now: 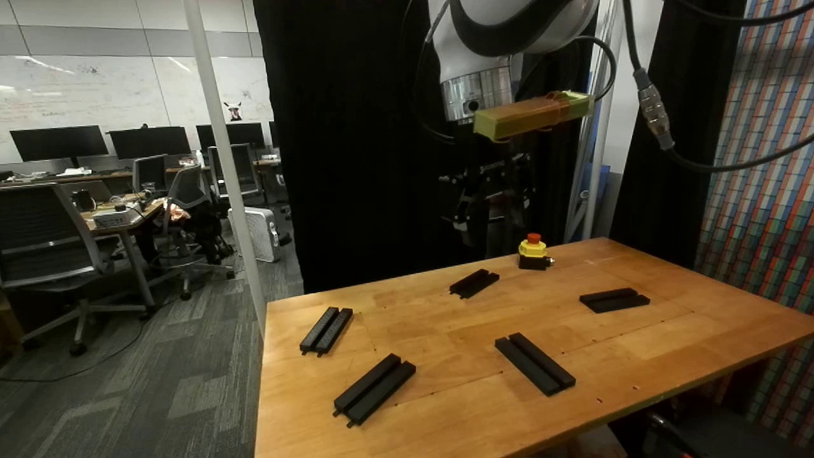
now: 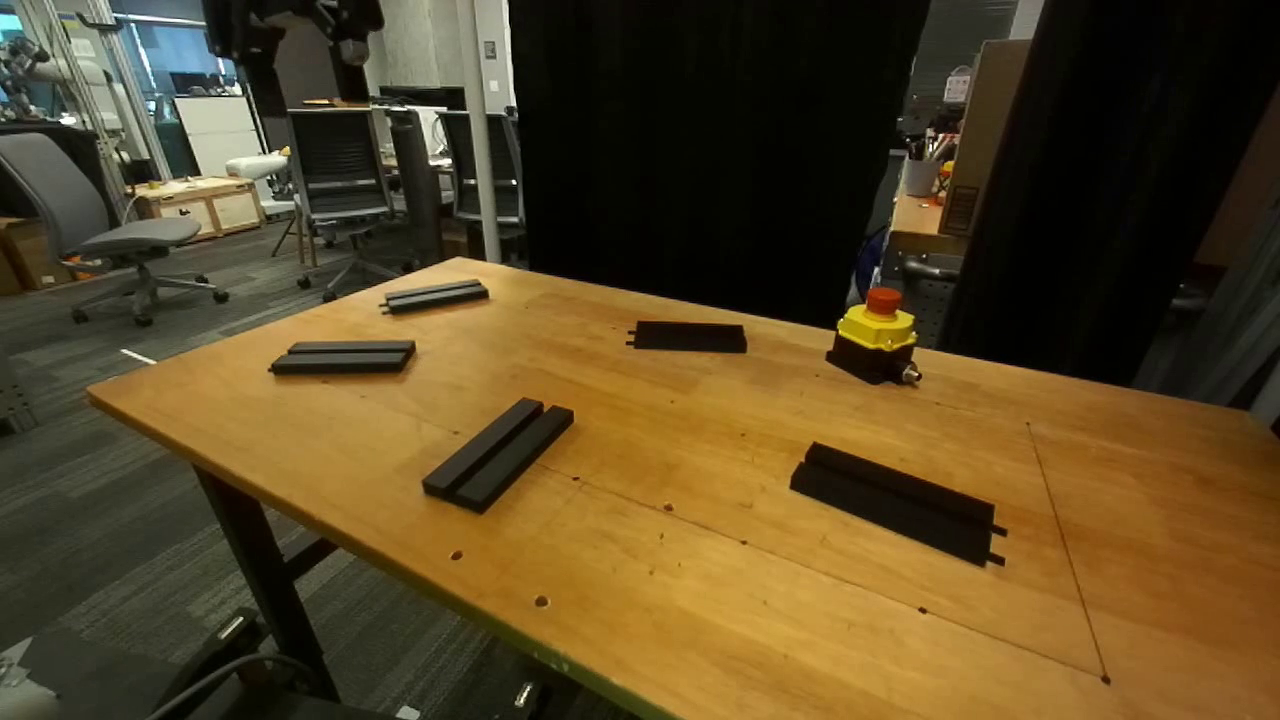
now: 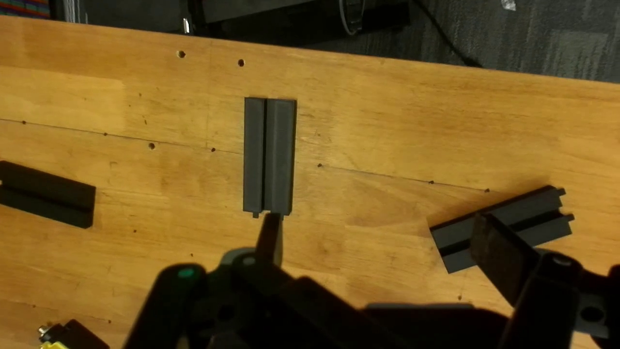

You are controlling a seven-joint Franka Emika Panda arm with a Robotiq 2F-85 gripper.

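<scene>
Several black grooved track pieces lie flat and apart on the wooden table. In exterior view 1 these are the front-middle piece (image 1: 534,364), the front-left piece (image 1: 374,389), the far-left piece (image 1: 326,331), the back piece (image 1: 474,283) and the right piece (image 1: 615,300). High over the table's back side, my gripper (image 1: 488,202) is dark against the black curtain. The wrist view shows the gripper open and empty, its fingers wide apart. One fingertip appears just below the end of an upright piece (image 3: 269,156); the other partly covers a slanted piece (image 3: 503,227).
A yellow emergency stop with a red button (image 2: 879,330) stands at the table's back edge. Cables (image 1: 656,114) hang beside the arm. Broad bare tabletop (image 2: 720,600) lies between the pieces.
</scene>
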